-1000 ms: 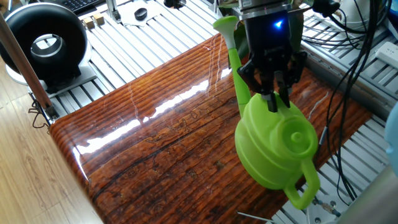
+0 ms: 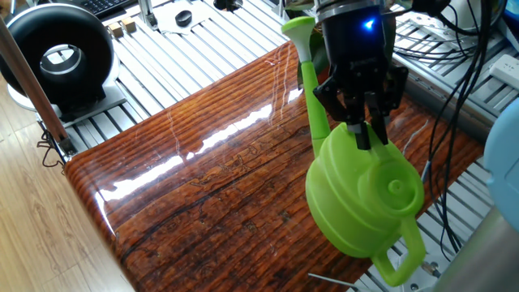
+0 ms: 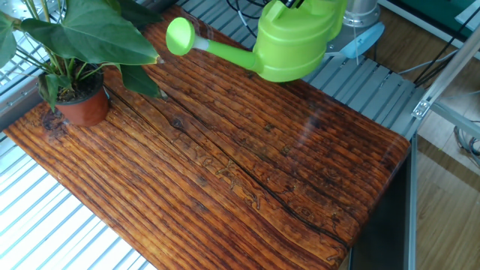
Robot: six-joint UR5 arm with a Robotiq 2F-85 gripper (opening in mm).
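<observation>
A lime-green watering can (image 2: 357, 195) hangs beneath my gripper (image 2: 370, 139), whose black fingers are shut on its top near the opening. In exterior view 2 the can (image 3: 292, 45) shows at the top edge, over the table's far side. Its long spout (image 3: 229, 54) with a round rose (image 3: 180, 36) points left, toward a potted plant. The plant has broad green leaves (image 3: 97, 34) and a reddish-brown pot (image 3: 84, 109) standing on the table's left corner. Most of the plant is hidden behind the arm and can in exterior view 1. The gripper's fingertips just show at the top edge in exterior view 2.
The glossy brown wooden table (image 3: 217, 172) is bare across its middle and right. Slatted metal platform (image 2: 186, 61) surrounds it. A black ring-shaped device (image 2: 61, 57) stands at the far left. Dark cables (image 2: 454, 122) hang right of the gripper.
In exterior view 1, my gripper and the watering can have shifted slightly right and down in the picture, the can tilting a little. The gripper has kept its hold.
</observation>
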